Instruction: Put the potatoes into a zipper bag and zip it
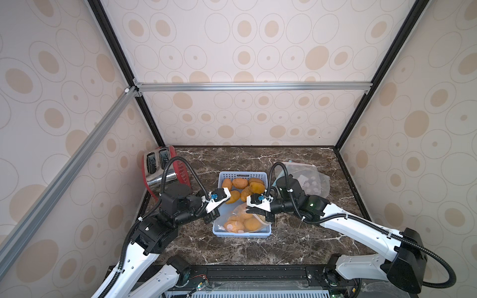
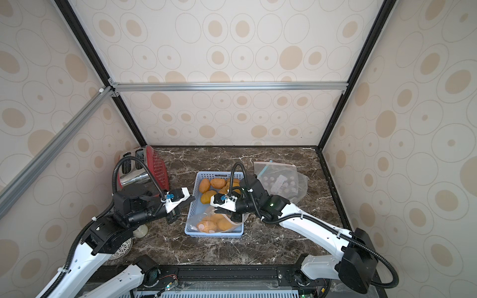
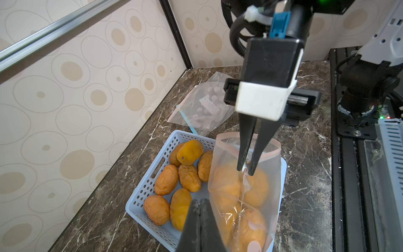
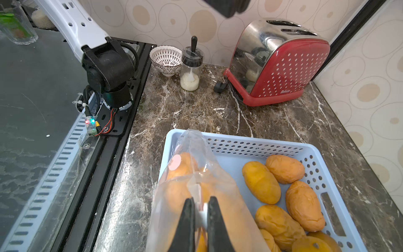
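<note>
The zipper bag [image 3: 264, 222] holds several potatoes and lies in the right side of the blue basket as seen in the left wrist view. My right gripper is shut on the bag's zipper at its middle, a small white piece showing at the tips. My left gripper is shut, nothing seen between its fingers, above the basket to the left of my right one. Loose potatoes [image 4: 260, 180] fill the rest of the basket.
A flat empty bag [image 3: 201, 105] lies at the back right. A red toaster [image 4: 281, 67], a jar [image 4: 189, 75] and a small bowl [image 4: 165, 58] stand on the left. The counter right of the basket is clear except for the flat bag.
</note>
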